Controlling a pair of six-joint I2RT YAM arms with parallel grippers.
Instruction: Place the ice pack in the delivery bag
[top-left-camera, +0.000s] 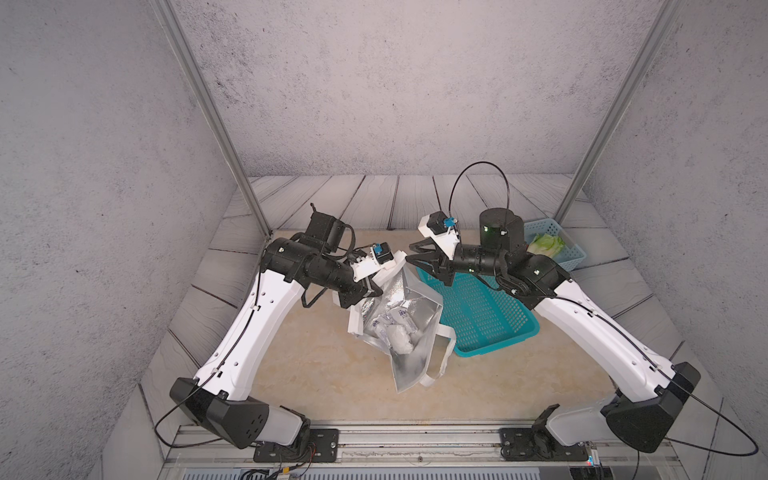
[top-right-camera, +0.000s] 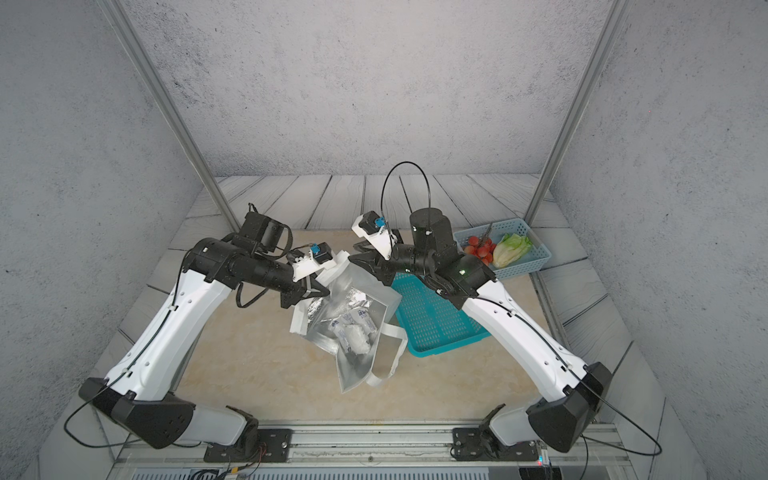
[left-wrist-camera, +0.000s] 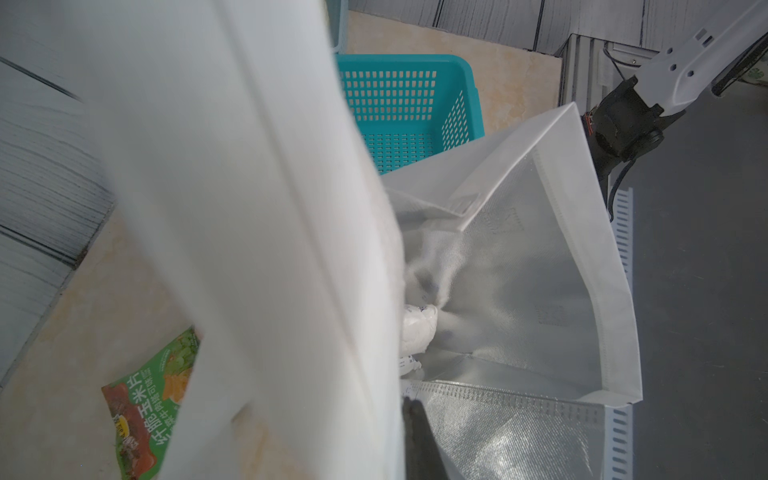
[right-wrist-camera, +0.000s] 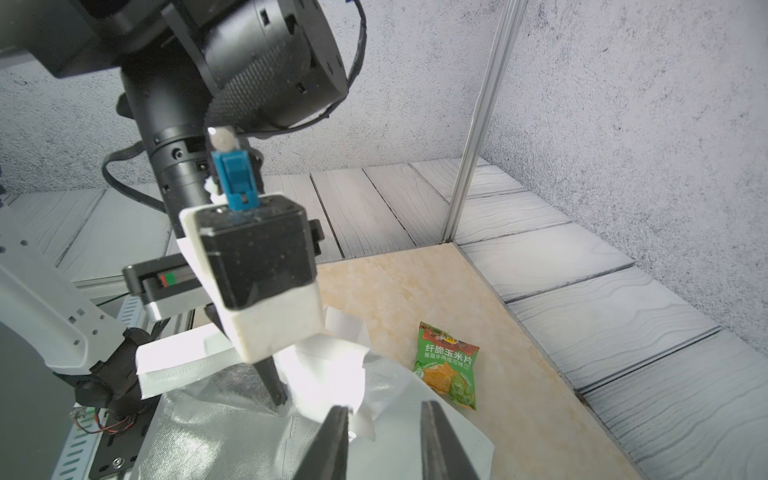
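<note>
The white, foil-lined delivery bag stands open in mid-table, with clear-and-white packs lying inside. My left gripper is at the bag's upper left rim; white bag material fills much of the left wrist view and hides its fingertips, so what lies between them cannot be seen there. My right gripper hovers by the bag's top right edge, fingers parted, with nothing seen held between them.
A teal basket sits right of the bag. A blue basket with tomatoes and lettuce is behind it. A green snack packet lies on the table. The front corners are clear.
</note>
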